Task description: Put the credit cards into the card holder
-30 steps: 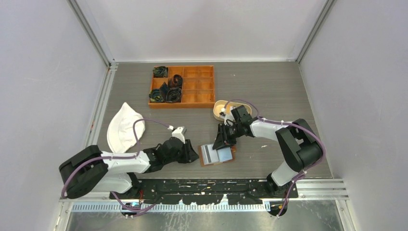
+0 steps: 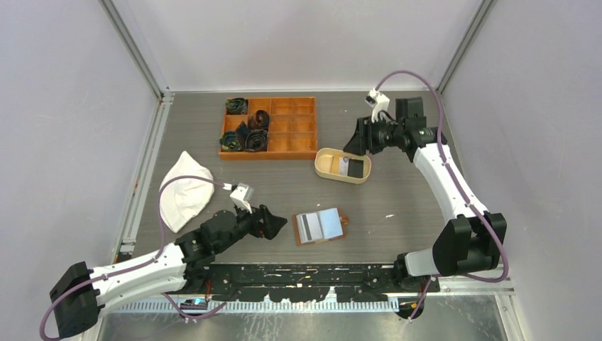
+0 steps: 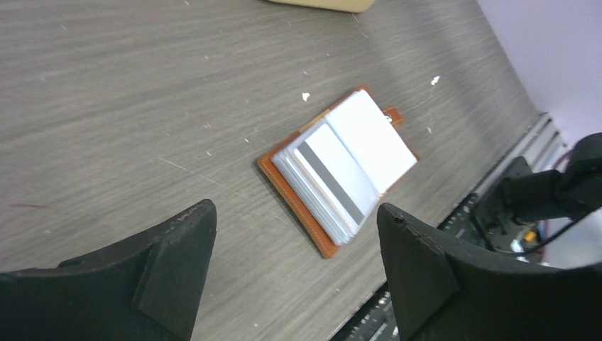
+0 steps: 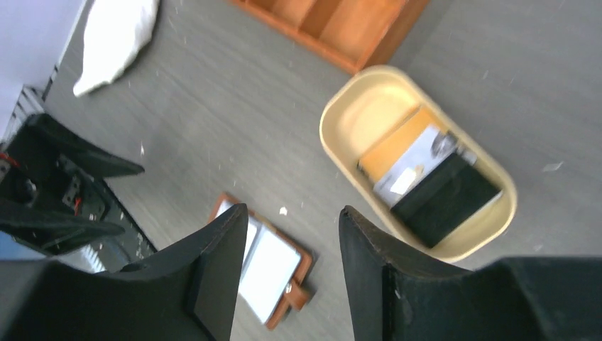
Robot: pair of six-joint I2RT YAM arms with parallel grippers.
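Note:
The card holder (image 2: 319, 226), a brown board with clear and pale blue sleeves, lies on the table near the front middle; it fills the middle of the left wrist view. A beige oval tray (image 2: 326, 163) holds orange, white and black cards (image 4: 446, 196). My right gripper (image 2: 358, 142) is raised above the tray's back edge, open, with nothing between its fingers in the right wrist view. My left gripper (image 2: 270, 224) hangs left of the holder, open and empty.
An orange compartment box (image 2: 294, 124) with dark coiled items stands at the back. A white cloth (image 2: 184, 192) lies at the left. Bare table lies between these and right of the holder.
My right arm has risen and moved back and right, from over the card holder to over the beige tray. My left gripper has shifted slightly left.

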